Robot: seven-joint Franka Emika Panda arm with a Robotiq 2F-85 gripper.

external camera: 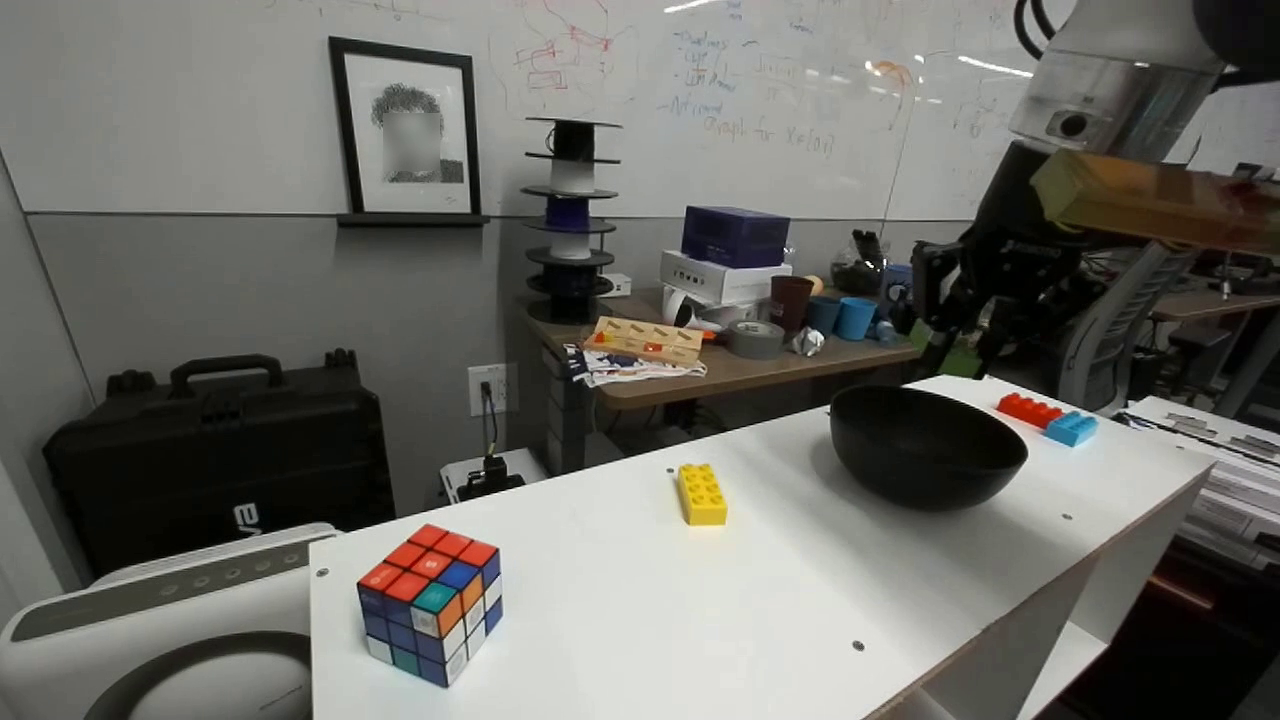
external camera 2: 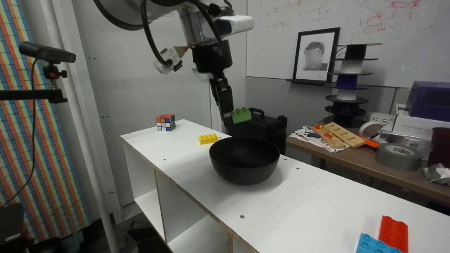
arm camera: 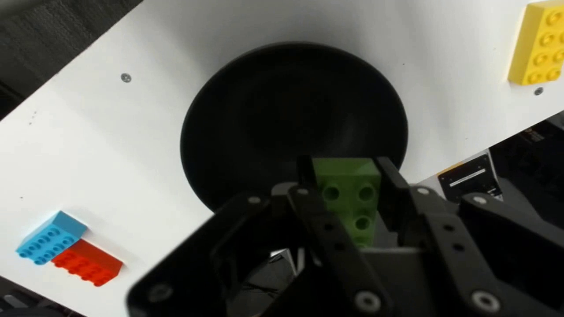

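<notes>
Gripped between my fingers is a green brick [arm camera: 349, 193], held in the air. My gripper is shut on it, above the edge of the black bowl [arm camera: 291, 105] in the wrist view. From the second exterior view, the green brick [external camera 2: 241, 115] shows just above the rim of the bowl [external camera 2: 244, 164], toward its far side. The bowl looks empty from above. In the first exterior view the gripper [external camera: 960, 348] hangs above and behind the bowl [external camera: 924, 450].
A yellow brick [external camera: 702, 494] and a Rubik's cube [external camera: 432, 600] stand on the white tabletop [external camera: 600, 600]. A red brick [arm camera: 87, 262] and a blue brick [arm camera: 51, 237] touch each other on the bowl's other side. Open tabletop surrounds the bowl.
</notes>
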